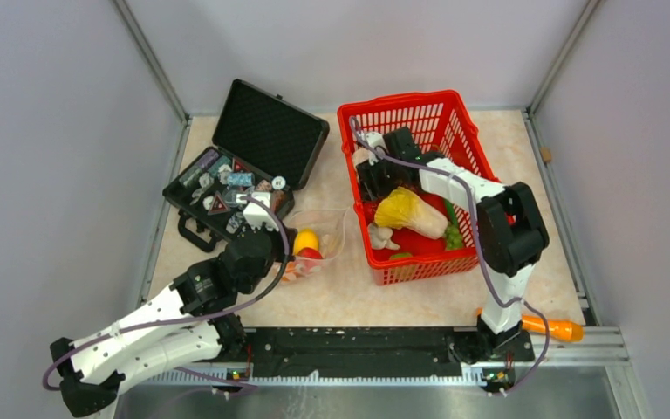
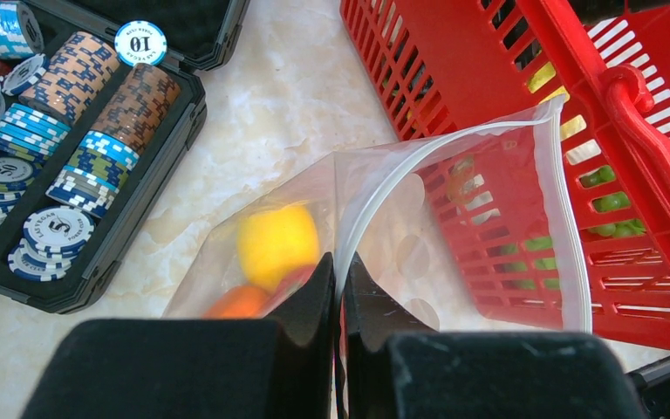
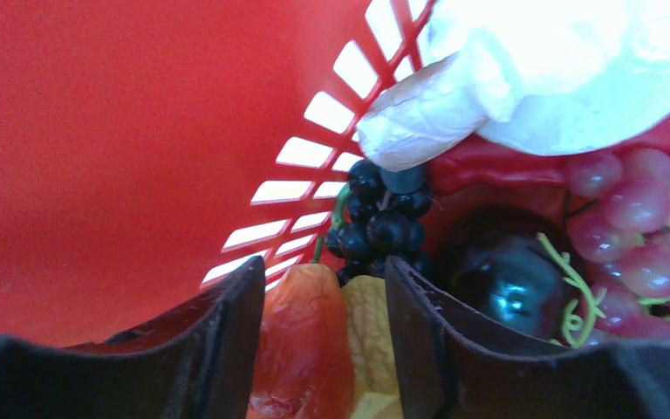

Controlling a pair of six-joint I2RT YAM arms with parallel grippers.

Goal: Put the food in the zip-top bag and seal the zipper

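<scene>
The clear zip top bag (image 2: 371, 179) stands with its mouth spread, a yellow food piece (image 2: 277, 244) and an orange one (image 2: 237, 301) inside. My left gripper is part open at the bag's rim, with the film edge running between its fingertips. In the red basket (image 1: 393, 276), my right gripper points down with its fingers apart. Between and below those fingers show a red-orange food piece (image 3: 304, 345) and a yellowish one (image 3: 371, 327); I cannot tell whether the fingers touch either.
Dark grapes (image 3: 379, 223), a round dark item (image 3: 506, 271) and red grapes (image 3: 632, 227) crowd the right gripper. A Chinese cabbage (image 1: 419, 215) lies in the basket. An open poker-chip case (image 1: 227, 188) is behind the bag. Front tabletop (image 1: 366, 305) is clear except for an orange item at the right.
</scene>
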